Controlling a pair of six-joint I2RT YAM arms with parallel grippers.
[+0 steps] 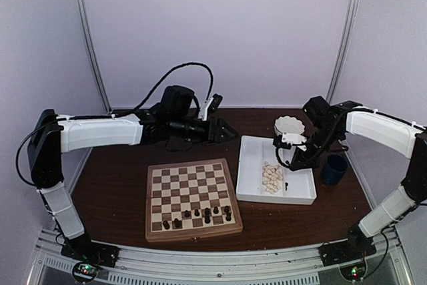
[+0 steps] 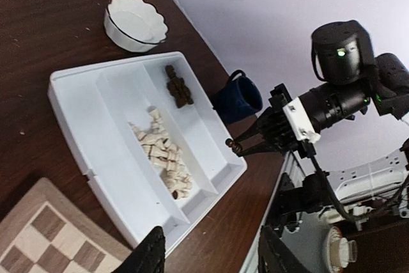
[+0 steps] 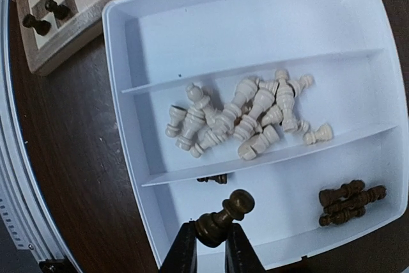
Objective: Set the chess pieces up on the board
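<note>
My right gripper is shut on a dark pawn (image 3: 223, 217), held tilted above the white tray's dark-piece compartment. Below it in the tray lie another dark piece (image 3: 213, 178) by the divider and a small cluster of dark pieces (image 3: 351, 202) at the far end. Pale pieces (image 3: 239, 116) fill part of the middle compartment in a heap. The chessboard (image 1: 190, 195) has several dark pieces (image 1: 207, 215) standing along its near side; its other squares are bare. Open and empty, my left gripper hangs in the air behind the board, its fingers (image 2: 148, 252) spread wide.
The white tray (image 1: 252, 198) stands right of the board; its left compartment looks empty. A dark blue mug (image 1: 333, 169) is close to the tray's right side, and a white scalloped bowl (image 1: 289, 125) sits behind it. Bare table lies left of the board.
</note>
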